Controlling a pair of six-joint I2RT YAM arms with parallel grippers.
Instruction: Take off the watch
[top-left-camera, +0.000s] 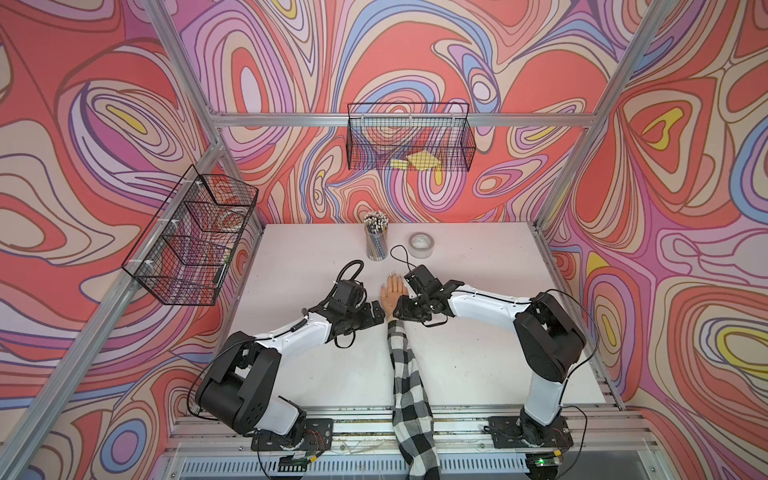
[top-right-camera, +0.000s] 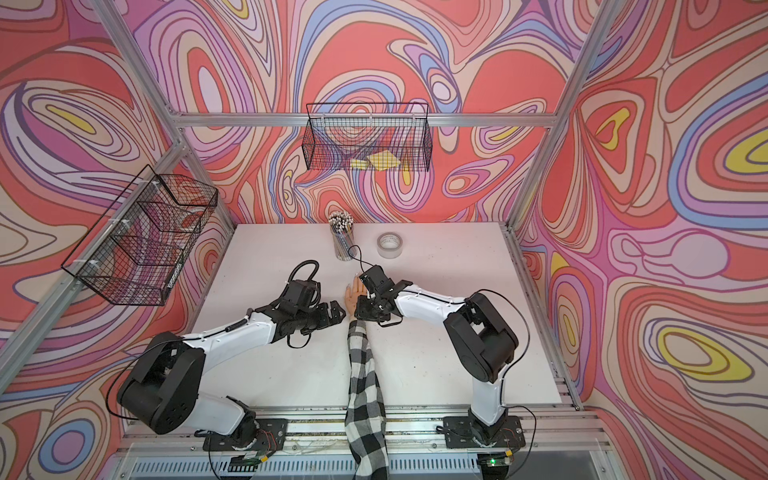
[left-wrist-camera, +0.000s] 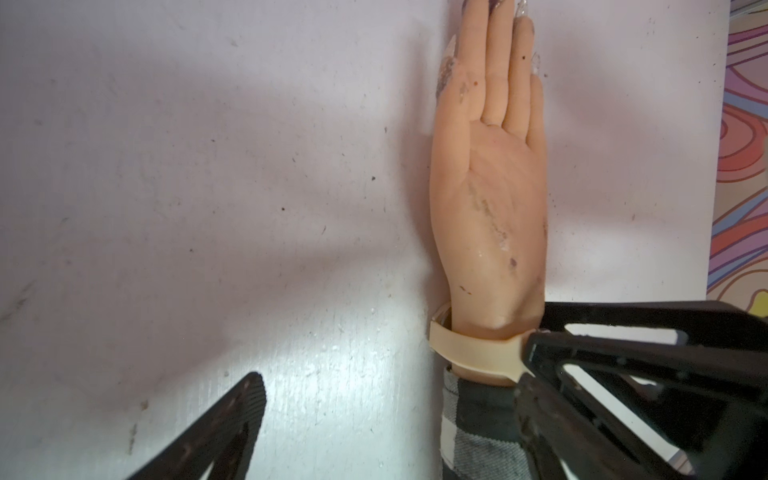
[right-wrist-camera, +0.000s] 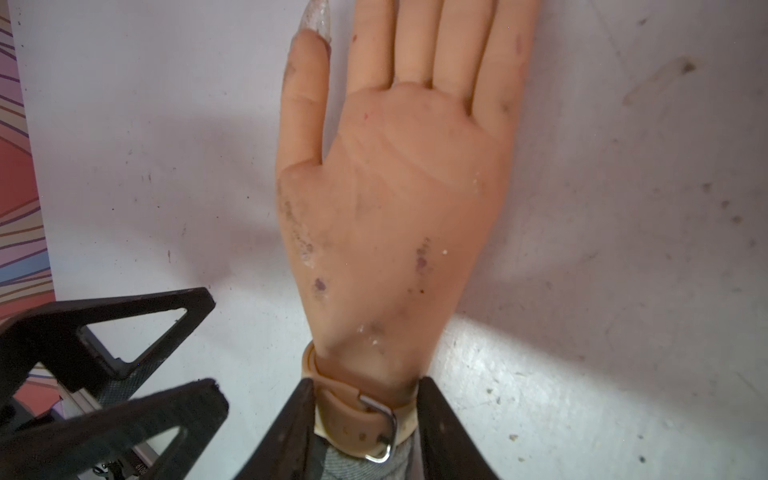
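A beige watch strap (right-wrist-camera: 352, 420) with a metal buckle (right-wrist-camera: 385, 428) circles the wrist of a palm-up mannequin hand (right-wrist-camera: 392, 216); no watch face shows. My right gripper has its fingers parted, one on each side of the buckled strap in the right wrist view. From the left wrist view, a right fingertip (left-wrist-camera: 537, 349) is at or against the strap (left-wrist-camera: 480, 352); firm contact cannot be judged. My left gripper is open beside the wrist on the left, nothing between its fingers, its right finger (left-wrist-camera: 540, 420) overlapping the sleeve in that view.
A checkered sleeve (top-left-camera: 409, 392) runs from the wrist to the table's front edge. Behind the hand stand a cup of sticks (top-left-camera: 376, 240) and a tape roll (top-left-camera: 421, 244). Wire baskets (top-left-camera: 410, 140) hang at the back and left. Both sides of the table are largely clear.
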